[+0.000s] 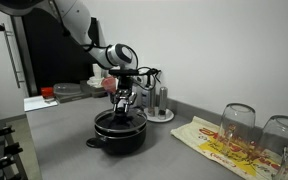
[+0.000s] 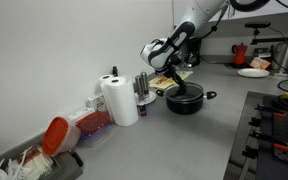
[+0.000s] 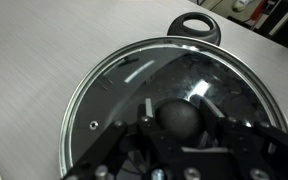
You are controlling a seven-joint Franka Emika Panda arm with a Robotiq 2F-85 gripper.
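A black pot [image 1: 117, 143] stands on the grey table, its side handle showing. Its glass lid [image 1: 107, 122] with a metal rim lies over the pot's mouth; a small gap or slight tilt cannot be told. My gripper is over the lid's middle, shut on the round dark knob [image 3: 180, 117]. From above, the lid [image 3: 102, 95] fills most of the wrist view, with a pot handle [image 3: 195, 26] sticking out beyond its rim. In exterior view 2 the pot [image 2: 186, 101] sits below my arm, which hides only the middle of the lid.
Behind the pot are salt and pepper grinders [image 1: 162, 103] and a paper towel roll [image 2: 121, 101]. A yellow patterned cloth [image 1: 214, 145] and upturned glass jars [image 1: 237, 124] lie to the right. Red and clear containers [image 2: 61, 134] stand along the wall. Bare table [image 2: 154, 150] stretches in front.
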